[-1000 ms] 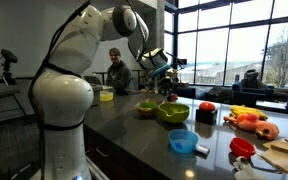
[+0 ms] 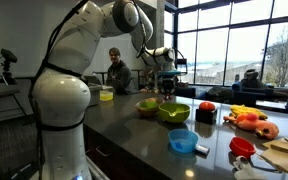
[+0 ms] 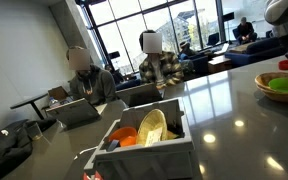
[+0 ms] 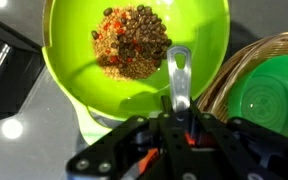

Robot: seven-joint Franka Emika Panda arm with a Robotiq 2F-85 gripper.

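A green bowl fills much of the wrist view, with a heap of mixed beans and grains inside. My gripper is shut on a narrow grey utensil, which points out over the bowl's interior near its right side. Whether the utensil touches the bowl cannot be told. From the first exterior view, the gripper hangs just above the green bowl, and the utensil is too small to make out there.
Right of the bowl in the wrist view, a wicker basket holds a green cup or bowl. On the table stand a blue bowl, a red bowl and several orange items. Bare table lies in front.
My gripper has turned upright near the green bowl over the last second. The things on the table look unmoved.
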